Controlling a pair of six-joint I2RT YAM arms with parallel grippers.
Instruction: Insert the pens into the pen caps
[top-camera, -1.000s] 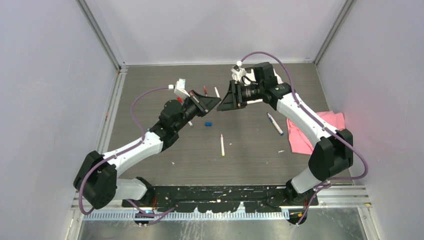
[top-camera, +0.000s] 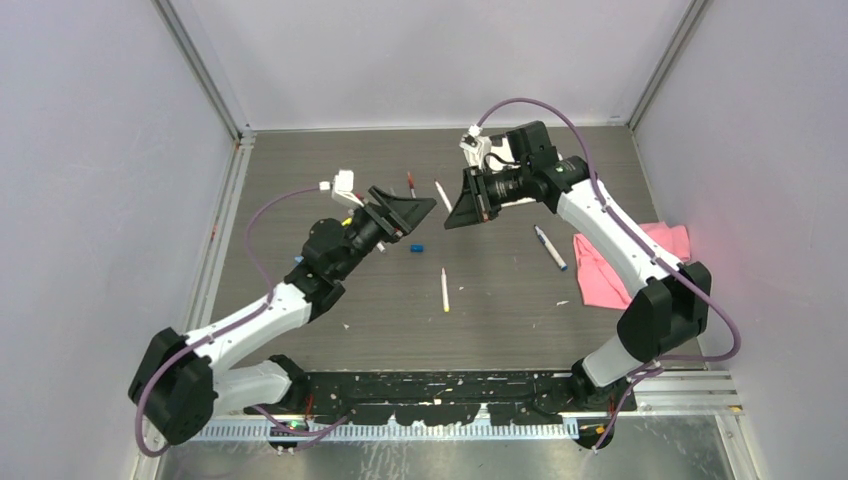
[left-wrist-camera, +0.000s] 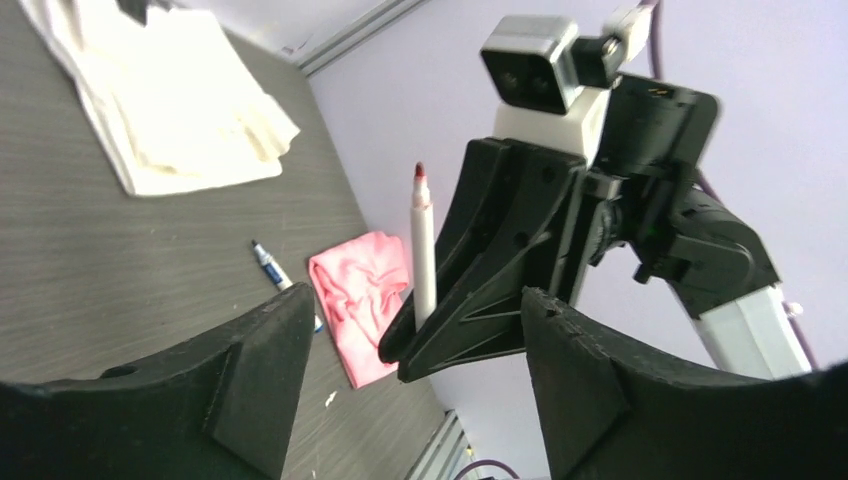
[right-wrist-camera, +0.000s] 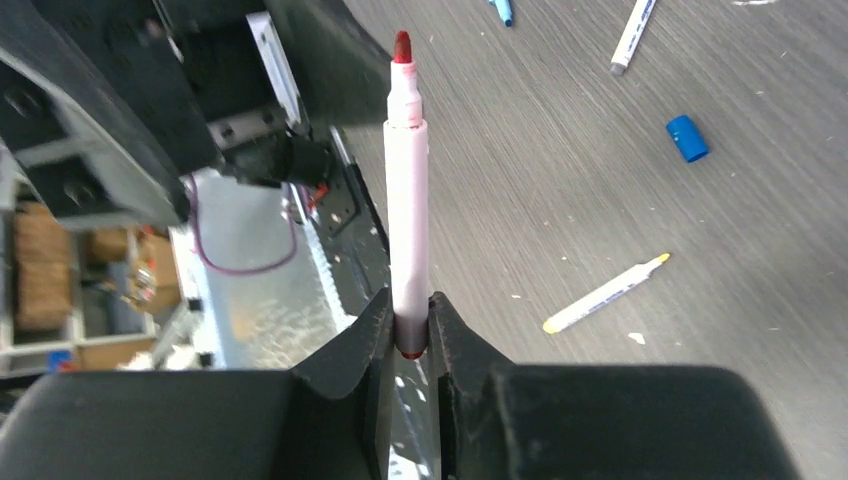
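Observation:
My right gripper is shut on a white pen with a red tip, held upright; in the left wrist view that pen (left-wrist-camera: 423, 250) stands in the fingers of the right arm. My left gripper (top-camera: 418, 208) faces it from the left, open, with nothing between its fingers. On the table lie a yellow-tipped pen (top-camera: 445, 290), a short blue cap (top-camera: 417, 248), a white pen with dark blue (top-camera: 550, 247), and several other pens and pieces near the back, partly hidden by the arms.
A pink cloth (top-camera: 610, 280) lies at the right edge. A white cloth (left-wrist-camera: 190, 100) is at the back right under the right arm. The front middle of the table is mostly clear.
My left gripper has drawn back down-left, away from the right one, which has shifted slightly right. A gap now separates the two grippers.

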